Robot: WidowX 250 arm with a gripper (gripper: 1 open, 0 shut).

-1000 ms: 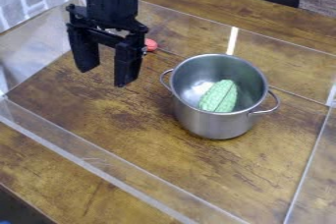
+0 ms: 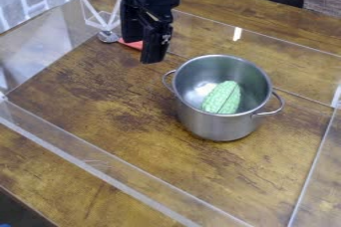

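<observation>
My black gripper (image 2: 146, 34) hangs at the upper middle, left of and above the steel pot, its fingers apart with nothing visible between them. The pot (image 2: 200, 121) has two handles and stands on the wooden table right of centre. A pale green corn-shaped item (image 2: 221, 97) lies inside it.
A small red item (image 2: 130, 44) and a metal utensil (image 2: 108, 36) lie behind the gripper, partly hidden. The wooden table (image 2: 80, 131) is clear at front and left, within clear barriers along the edges.
My gripper has moved back, away from the front left, and to the right. The pot and green item stay where they were.
</observation>
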